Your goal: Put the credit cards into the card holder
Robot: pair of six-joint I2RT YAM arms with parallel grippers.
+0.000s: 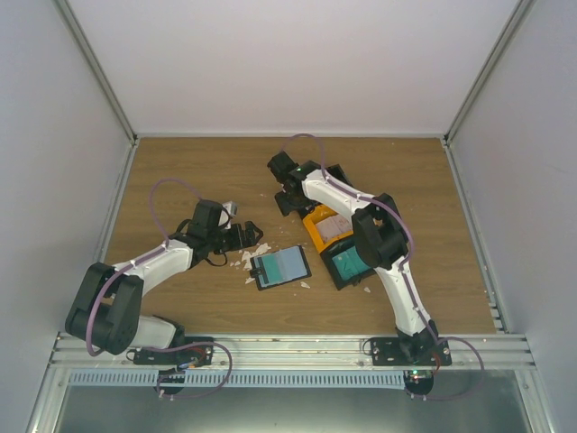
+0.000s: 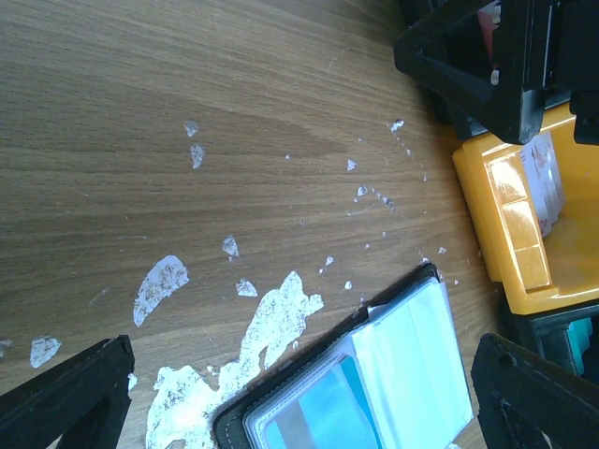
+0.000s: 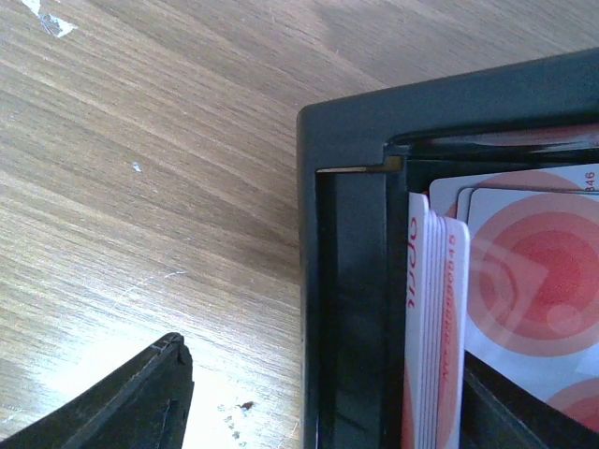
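The card holder [image 1: 280, 267] lies spread on the table, with clear and blue sleeves; the left wrist view shows part of the holder [image 2: 426, 360] at the bottom. My left gripper [image 1: 252, 236] is open just behind and left of it, nothing between its fingers. At the far black box, my right gripper [image 1: 288, 200] reaches over the near-left wall. Its fingers [image 3: 154, 398] stand apart, one outside the wall [image 3: 348, 318] and one inside. A thin stack of white-and-red cards [image 3: 435, 323] stands upright against the wall's inner side, between the fingers. More cards [image 3: 543, 271] lie flat inside.
Next to the far box sit a yellow box [image 1: 313, 233] with cards [image 1: 334, 226] and a black box [image 1: 334, 274] with teal cards [image 1: 350, 263]. White scuffs [image 2: 267, 327] mark the wood around the holder. The table's left back is clear.
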